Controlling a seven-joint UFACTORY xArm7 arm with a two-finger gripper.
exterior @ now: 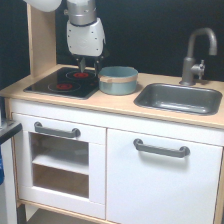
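A grey-green pot [118, 81] stands upright on the counter, between the black cooktop and the sink. My gripper [87, 71] points down from the white arm [86, 38] over the right part of the cooktop [63, 83], just left of the pot. Its dark fingers blend into the dark background, so whether they are apart or together is unclear. I cannot tell if they touch the pot's near side.
A sink [180, 98] with a tall grey faucet [197, 55] takes up the right side. Below are a windowed oven door [60, 133] and a white cabinet door [160, 185], both with grey handles. A wooden post [41, 42] rises at the left.
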